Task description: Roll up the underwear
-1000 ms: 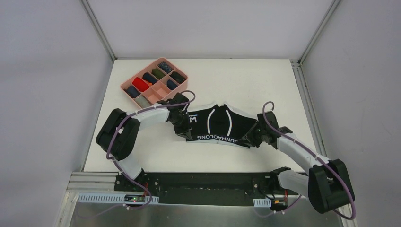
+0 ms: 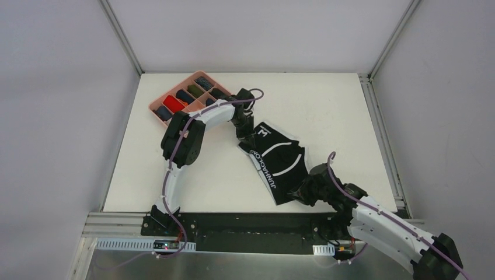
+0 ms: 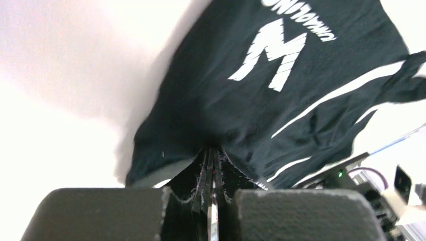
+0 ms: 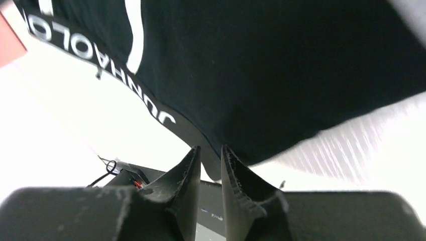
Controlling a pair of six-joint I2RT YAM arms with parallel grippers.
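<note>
The black underwear [image 2: 283, 163] with white stripes, an "M" and a lettered waistband lies rotated diagonally on the table. My left gripper is shut at its upper-left end, with dark fabric held between the tips. My right gripper is over the lower corner by the waistband's end, its fingertips a little apart, with the waistband's edge behind them; the right wrist view does not show clearly whether cloth is held.
A pink divided box [image 2: 198, 74] of rolled items stands at back left, close to my left arm. The white table [image 2: 315, 105] is clear at back right. The front edge is just below the underwear's lower corner.
The underwear has turned from horizontal to diagonal. My left gripper has moved to the right and toward the back; my right gripper has moved toward the front edge.
</note>
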